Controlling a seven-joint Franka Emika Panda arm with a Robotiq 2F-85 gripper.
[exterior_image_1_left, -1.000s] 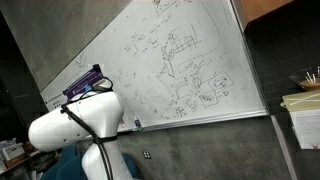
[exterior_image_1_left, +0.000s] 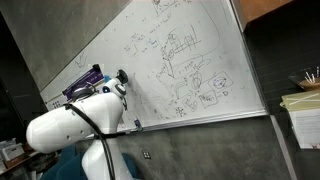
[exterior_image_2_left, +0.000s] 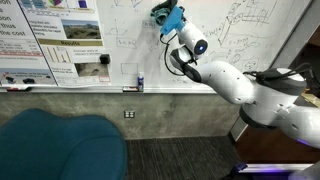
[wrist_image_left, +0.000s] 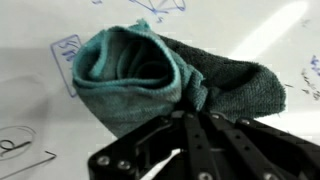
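In the wrist view a bunched teal cloth (wrist_image_left: 135, 80) fills the space in front of my gripper, which is shut on it. The cloth hides the fingertips. Behind it spreads the whiteboard (wrist_image_left: 40, 110), with blue and black marker drawings around the cloth. From the second exterior view, the cloth (exterior_image_2_left: 168, 15) is up at the whiteboard (exterior_image_2_left: 225, 25), at the end of my raised arm. I cannot tell whether it touches the board.
Printed posters (exterior_image_2_left: 70, 40) hang on the board's left part. A small dark eraser-like block (exterior_image_2_left: 104, 59) and a bottle (exterior_image_2_left: 140, 82) are near its lower edge. A blue chair (exterior_image_2_left: 60, 140) stands below. Yellowish folders (exterior_image_1_left: 302, 101) lie at the right.
My wrist and gripper have come into sight beyond the forearm in the first exterior view, nearer the board's left part. The board's drawings look the same there.
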